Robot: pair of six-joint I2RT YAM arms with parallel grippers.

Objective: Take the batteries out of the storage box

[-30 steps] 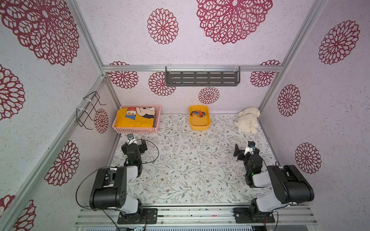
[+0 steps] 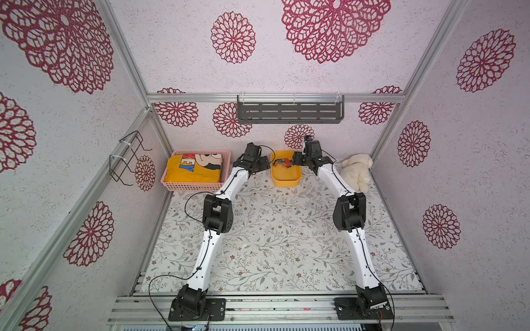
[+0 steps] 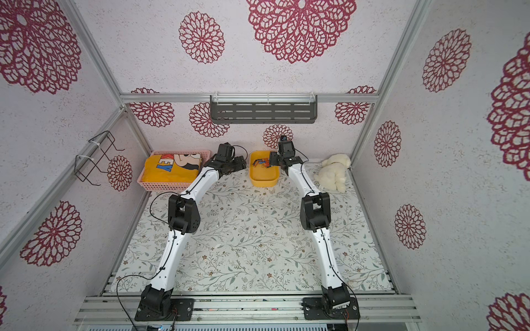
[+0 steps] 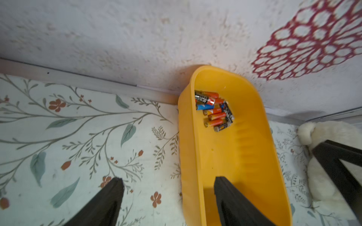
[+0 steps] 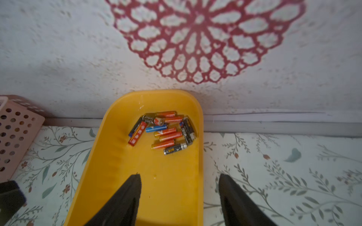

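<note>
A yellow storage box (image 2: 286, 181) stands against the back wall, between my two grippers. Inside its far end lie several loose batteries (image 5: 166, 136), mostly orange with some black and one blue. My left gripper is just left of the box, its fingers (image 4: 101, 199) well apart and nothing held. Over the box's right rim hangs my right gripper, also with parted fingers (image 5: 126, 199) and nothing between them. Neither gripper touches a battery. The near end of the box is partly covered by the fingers in both wrist views.
A pink basket (image 2: 194, 187) with a yellow cloth (image 2: 193, 172) stands left. At right sits a white plush toy (image 2: 357, 172). A grey rack (image 2: 290, 115) hangs on the back wall above the box. The table's middle and front are clear.
Both arms have stretched from the front of the table to the back, reaching either side of the yellow box. The box and batteries have stayed where they were.
</note>
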